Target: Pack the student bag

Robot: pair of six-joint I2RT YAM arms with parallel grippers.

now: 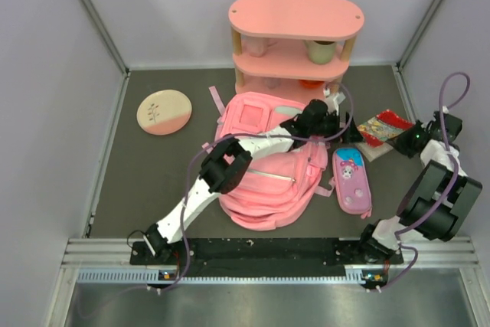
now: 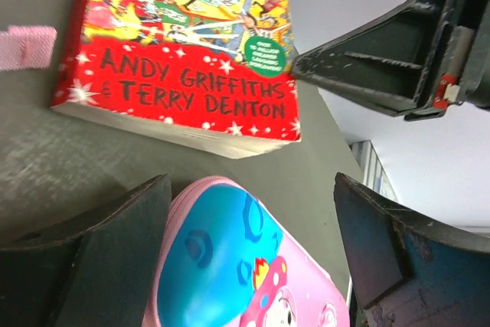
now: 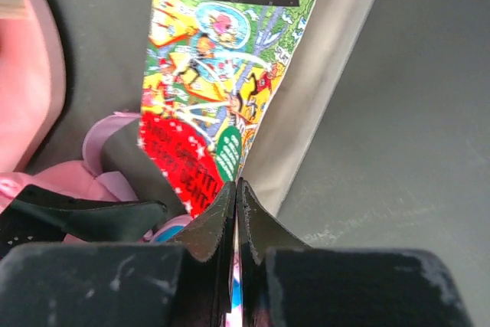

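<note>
The pink backpack (image 1: 260,197) lies mid-table. Right of it are the pencil case (image 1: 352,185) with blue top and a red book (image 1: 383,124) with colorful cover, the cover lifted off its pale pages (image 3: 321,97). My left gripper (image 1: 344,132) is over the pencil case's upper end; in the left wrist view its open fingers (image 2: 99,258) flank that end, with nothing visibly held. My right gripper (image 1: 402,143) is at the book's near right corner; in the right wrist view its fingertips meet by the cover's edge, shut. Whether any edge is pinched is unclear.
A pink shelf (image 1: 295,13) with cups stands at the back, behind the backpack. A round beige board (image 1: 163,112) lies at the left, with free table around it. Walls border both sides.
</note>
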